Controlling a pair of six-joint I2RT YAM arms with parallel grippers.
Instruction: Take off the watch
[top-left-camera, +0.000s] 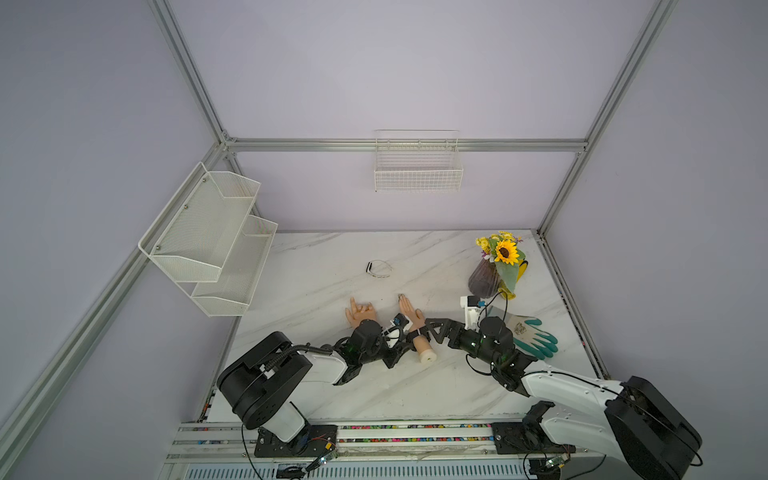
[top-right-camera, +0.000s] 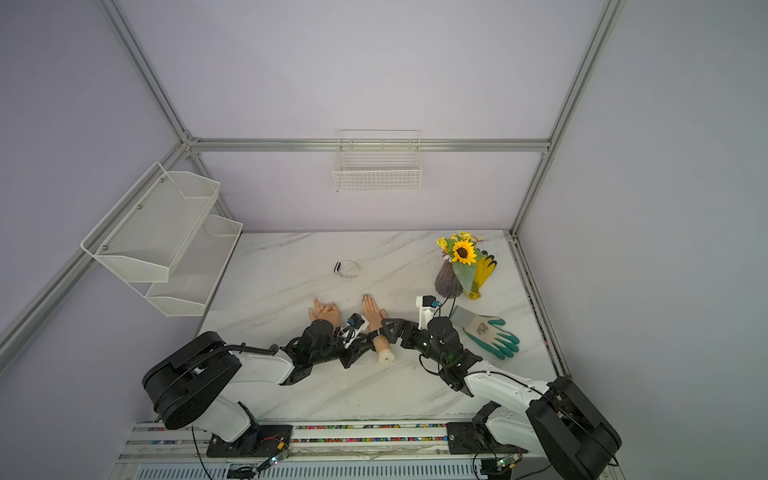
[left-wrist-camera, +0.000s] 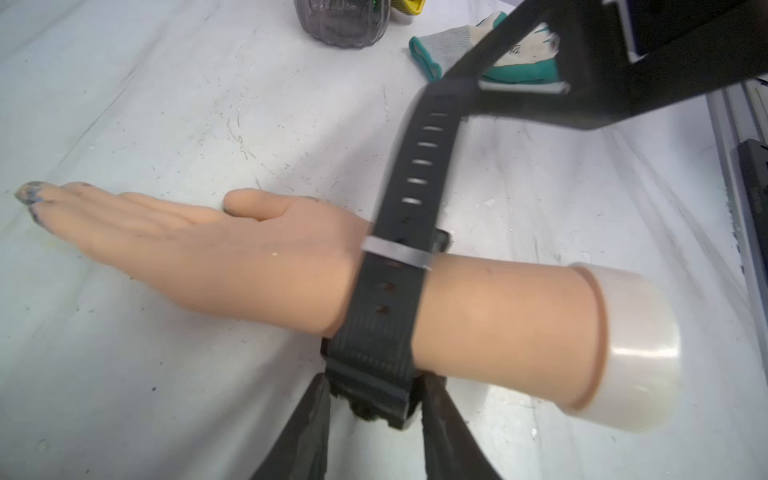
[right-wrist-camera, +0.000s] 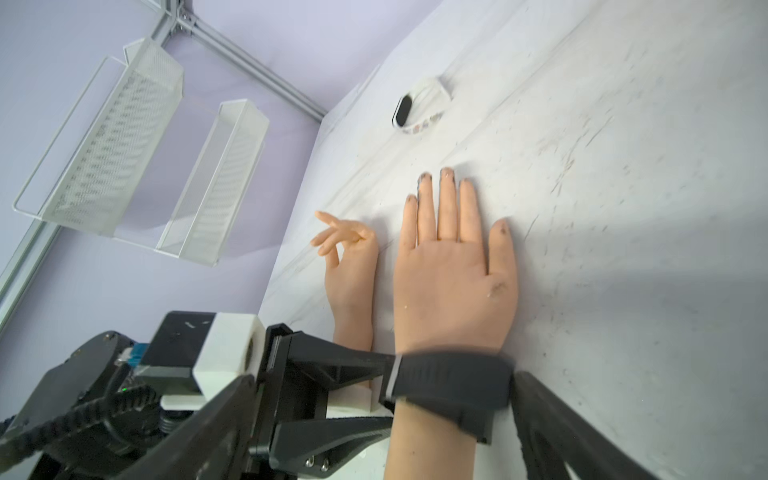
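A mannequin hand (left-wrist-camera: 240, 248) lies on the table with a black watch (left-wrist-camera: 388, 304) around its wrist; its strap tail, with several holes, rises toward the right gripper's black parts at the top of the left wrist view. My left gripper is part open, fingertips either side of the watch's lower end; I cannot tell if they touch it. In the right wrist view, my right gripper stands open over the wrist, its blurred fingers either side of the watch; whether it touches the strap is unclear.
A second hand (right-wrist-camera: 348, 280) lies to the left, and a light band (right-wrist-camera: 404, 112) lies behind. A vase of flowers (top-left-camera: 484, 276) and gloves (top-right-camera: 488, 328) are at the right. Mesh shelves (top-left-camera: 204, 224) hang at the left. The front table strip is clear.
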